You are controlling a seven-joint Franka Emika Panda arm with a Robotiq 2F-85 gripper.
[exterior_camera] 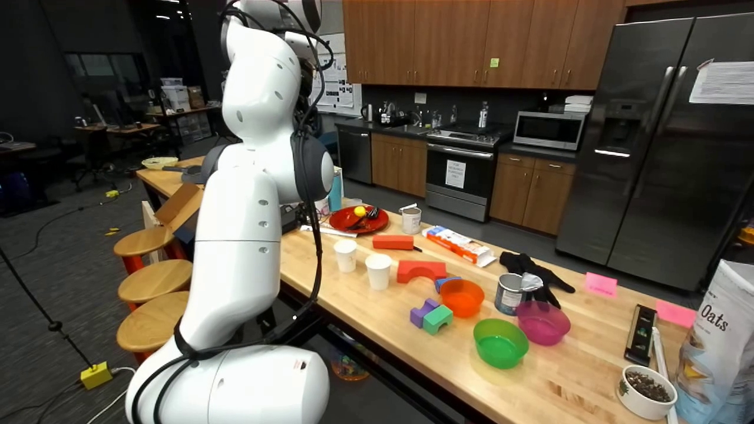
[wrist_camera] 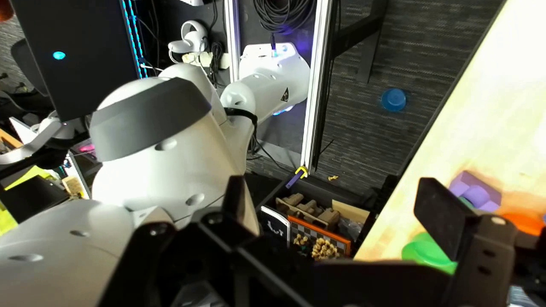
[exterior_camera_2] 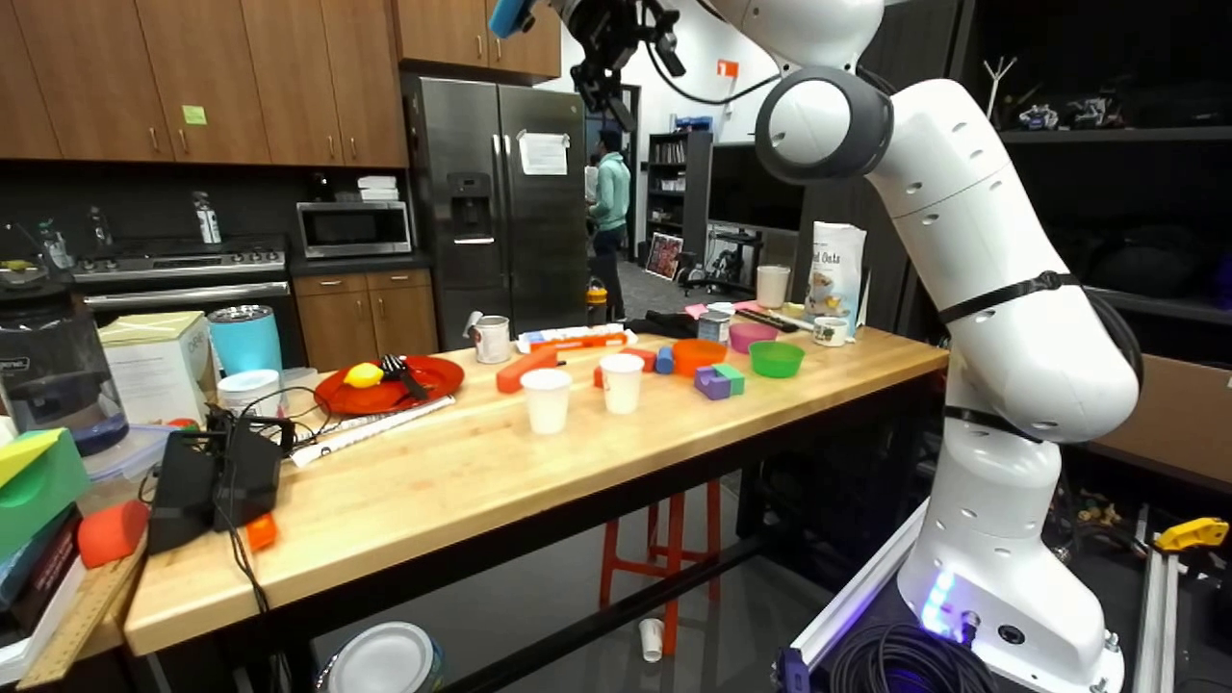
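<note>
My gripper is open, its two black fingers standing wide apart in the wrist view with nothing held between them. High above the table, the black hand shows at the top of exterior view 2; exterior view 1 does not show it. On the table lie a purple block (exterior_camera: pixel 422 311), a green block (exterior_camera: pixel 437 319) and a red arch block (exterior_camera: pixel 421 271). Close by are an orange bowl (exterior_camera: pixel 463 297), a green bowl (exterior_camera: pixel 500 343) and a pink bowl (exterior_camera: pixel 543 323). Two white cups (exterior_camera_2: pixel 548 400) stand upright nearer the table's other end.
A red plate (exterior_camera_2: pixel 445 375) carries a yellow lemon-like item and black utensils. Beyond the bowls are an open can (exterior_camera: pixel 508 294), a black glove (exterior_camera: pixel 530 270) and an oats bag (exterior_camera: pixel 718 339). Cables and black boxes crowd one end. The table's front strip (exterior_camera_2: pixel 485 497) is bare.
</note>
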